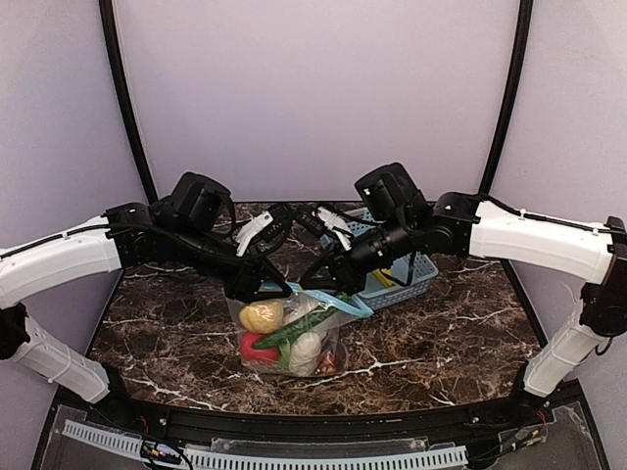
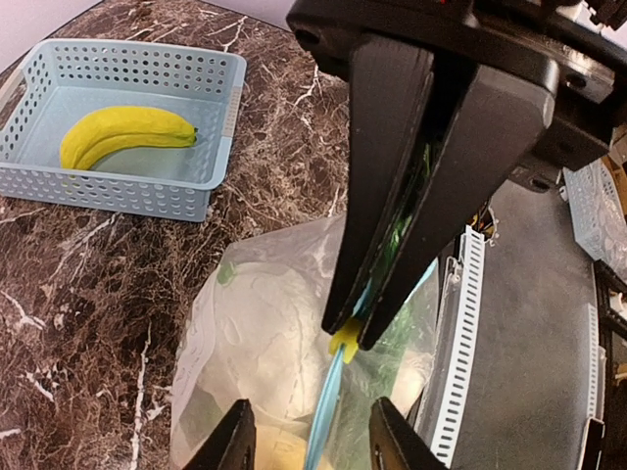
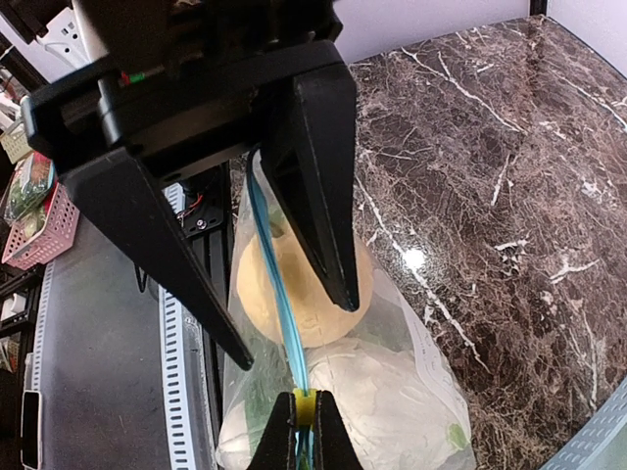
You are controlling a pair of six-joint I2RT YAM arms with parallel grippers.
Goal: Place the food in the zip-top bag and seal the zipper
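Note:
The clear zip top bag (image 1: 333, 333) stands mid-table in the top view, its blue zipper strip (image 2: 328, 401) along the top. Inside show a potato-like tan item (image 1: 262, 316), a red item (image 1: 257, 349), a green cucumber-like piece (image 1: 294, 328) and a white bulb (image 1: 306, 352). My right gripper is shut on the yellow zipper slider (image 3: 306, 394). Left of it, my left gripper is open, its fingers (image 2: 235, 431) either side of the blue strip without closing on it. Whether the zipper is sealed cannot be told.
Behind the bag on the right is a blue basket (image 1: 421, 277) holding a yellow banana (image 2: 127, 135). The two arms stand close together over the bag. Dark marble table is clear to both sides. White grilles (image 1: 323, 457) run along the front edge.

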